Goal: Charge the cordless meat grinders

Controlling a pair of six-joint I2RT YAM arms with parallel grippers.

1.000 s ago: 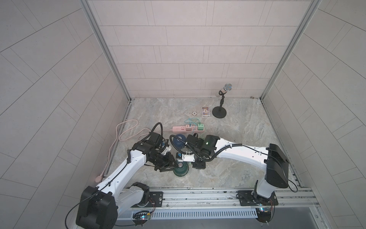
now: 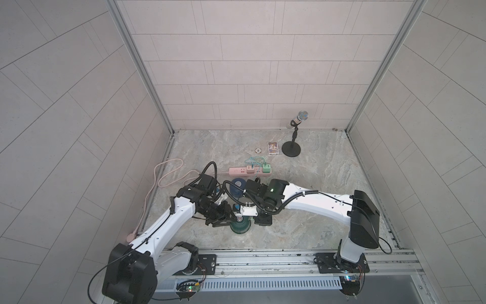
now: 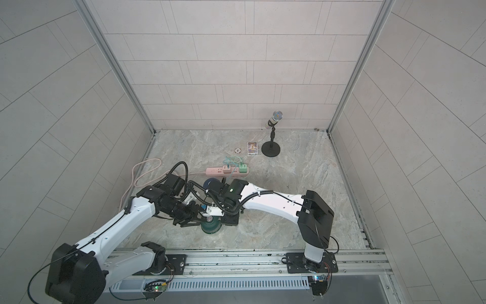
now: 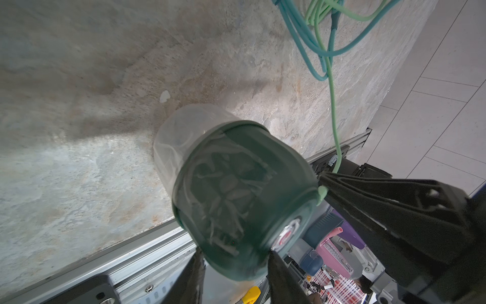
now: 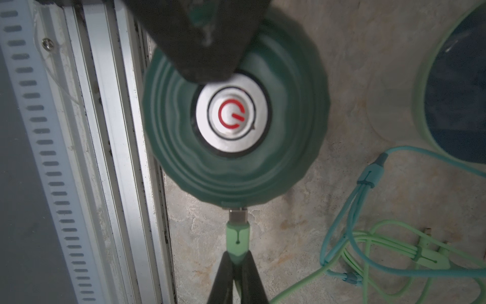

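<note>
The green meat grinder [image 2: 240, 226] stands at the front middle, power button up, seen from above in the right wrist view. A light-green cable plug [image 5: 237, 238] sits at its side port, with my right gripper shut on that plug's lead. My left gripper is around the grinder's green top [image 4: 233, 192] over a clear cup [image 4: 179, 126]; its fingertips are dark, and how far they are open is unclear. The blue grinder [image 2: 238, 186] stands just behind, partly hidden by the arms.
A pink power strip [image 2: 238, 171] with chargers and coiled cables lies behind. A microphone stand [image 2: 291, 149], a small card box [image 2: 272, 147] and a round object [image 2: 258, 150] are at the back. The back right of the table has the microphone stand on it.
My right arm has shifted very slightly left toward the green grinder. My left arm is almost where it was.
</note>
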